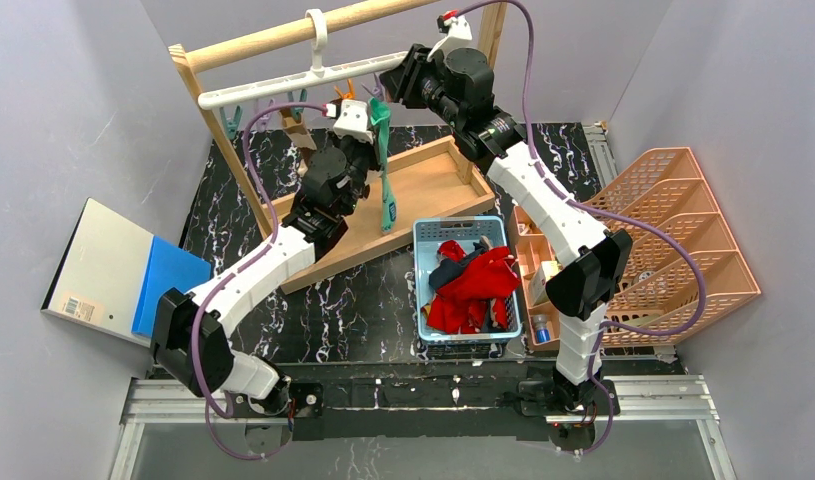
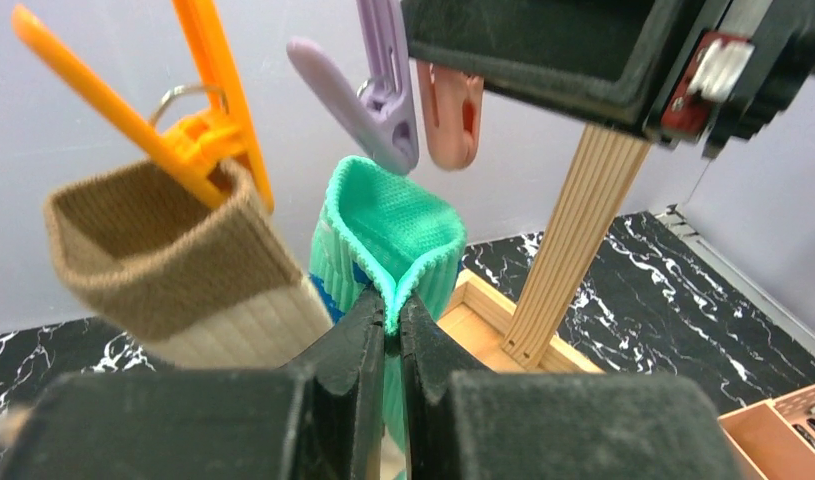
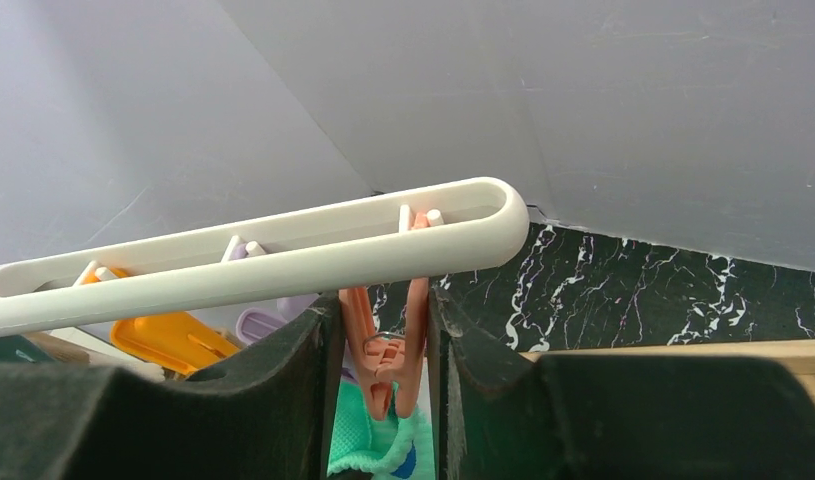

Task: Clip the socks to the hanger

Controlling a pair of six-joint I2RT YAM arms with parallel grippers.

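Note:
A white hanger [image 1: 263, 87] with coloured clips hangs from the wooden rail. My left gripper is shut on the cuff of a teal sock [image 2: 403, 230], which hangs below the purple and pink clips. A brown sock [image 2: 153, 240] hangs in the orange clip [image 2: 223, 130] to its left. My right gripper is shut on the pink clip [image 3: 411, 380] at the hanger's end, just above the teal sock. In the top view the right gripper's fingers are mostly hidden by its body.
A blue basket [image 1: 423, 325] of red and dark cloth stands on the front of the table. Orange racks [image 1: 683, 220] fill the right side, binders [image 1: 108, 260] lean at the left. A wooden box [image 1: 423, 195] sits below the hanger.

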